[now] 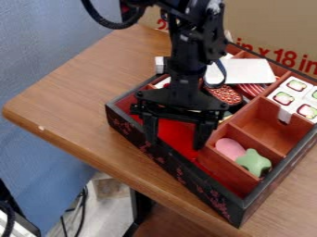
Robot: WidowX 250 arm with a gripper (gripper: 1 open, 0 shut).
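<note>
My black gripper (176, 131) hangs low in the left part of a dark, floral-patterned box (220, 199), over its red lining. The fingers point down into the box; whether they are open or hold anything is hard to tell. To their right, a pink oval piece (229, 148) and a pale green star-shaped piece (254, 162) lie in a wooden compartment. Behind the gripper are red striped pieces (247, 89) and a white card (251, 70).
White tiles (294, 97) fill the right compartment, with an empty compartment in front of them. The wooden table (74, 102) is clear to the left. A cardboard box (272, 28) stands behind.
</note>
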